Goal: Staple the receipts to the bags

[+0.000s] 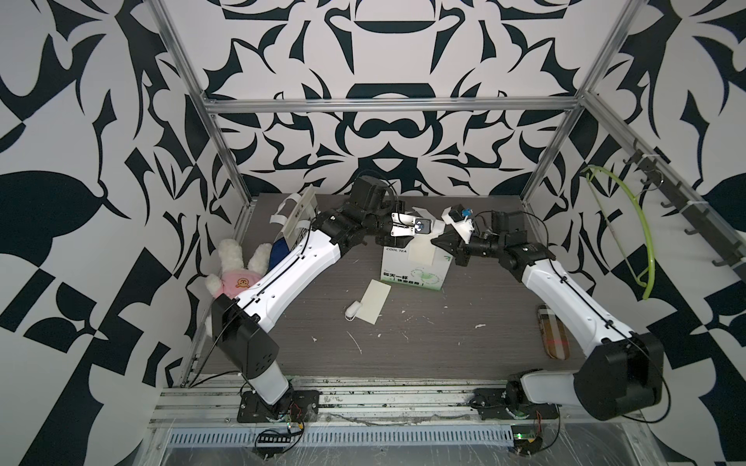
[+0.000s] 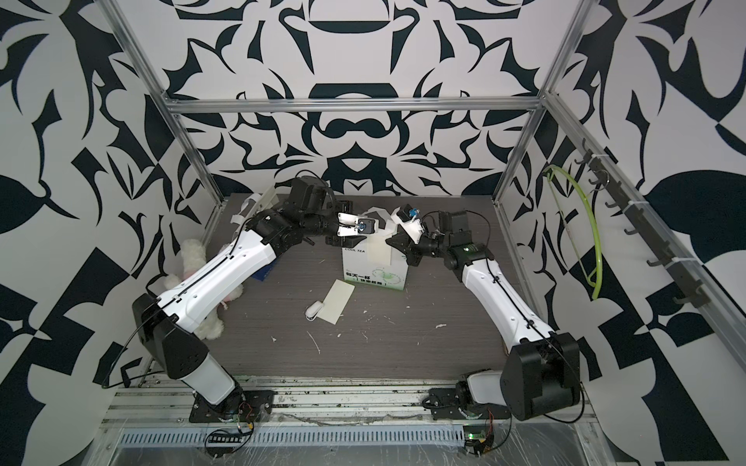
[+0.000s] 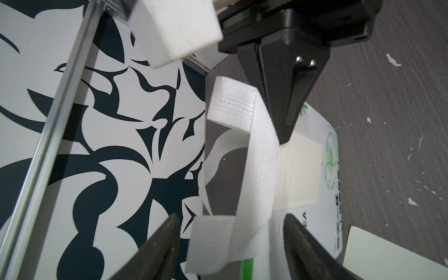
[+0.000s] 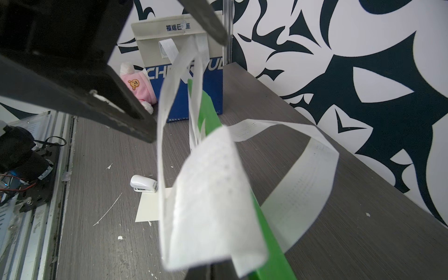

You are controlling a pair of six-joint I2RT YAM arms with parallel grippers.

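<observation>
A white-and-green paper bag (image 1: 414, 273) stands mid-table, with a pale receipt (image 3: 301, 172) flat against its front near the top. The bag's white strap handle (image 3: 259, 158) loops upward. Around part of that strap my left gripper is open, its fingers on either side. My right gripper is shut at the bag's top, its tip over the receipt's upper edge and beside the strap; whether thin paper is between its fingers cannot be seen. A white stapler (image 4: 143, 183) lies beside a second pale slip (image 1: 374, 301). A blue-and-cream bag (image 4: 196, 100) stands farther left.
A plush toy in pink (image 1: 239, 279) sits by the left wall, next to the blue bag. A brown plaid case (image 1: 552, 332) lies at the right edge. The front middle of the table is free except for small scraps.
</observation>
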